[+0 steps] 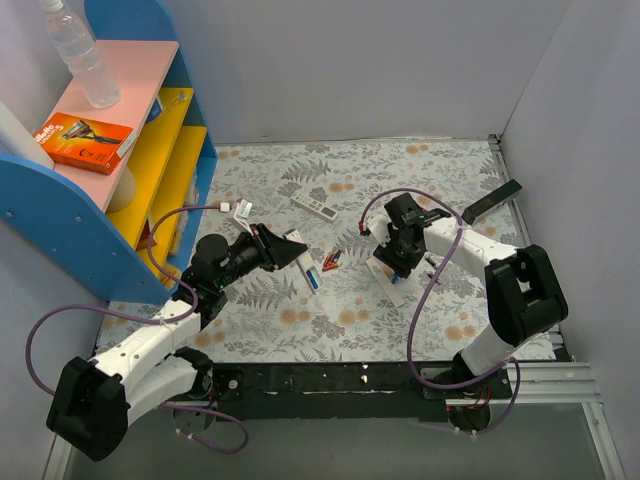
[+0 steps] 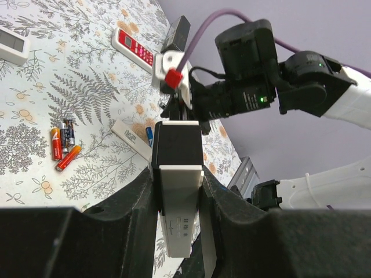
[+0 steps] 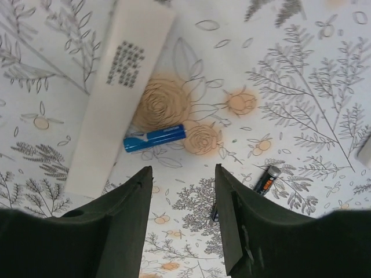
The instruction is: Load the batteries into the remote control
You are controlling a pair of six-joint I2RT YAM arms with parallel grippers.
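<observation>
My left gripper [image 1: 294,249] is shut on a white remote [image 1: 308,270], tilted above the table; a blue battery shows in its open bay. In the left wrist view the remote [image 2: 177,223] stands lengthwise between the dark fingers. Over the right side of the table, my right gripper is open, nothing between its fingers. Just ahead of its fingertips a loose blue battery [image 3: 155,139] lies beside a long white strip [image 3: 95,136], perhaps a cover. Two dark batteries [image 3: 267,180] lie to the right, one partly behind a finger.
Orange batteries [image 2: 68,157] and dark ones [image 2: 65,139] lie grouped mid-table. Behind them is another white remote [image 1: 315,207]. A black box [image 1: 492,201] stands at the right edge, a colourful shelf [image 1: 150,130] at the left. The front middle is clear.
</observation>
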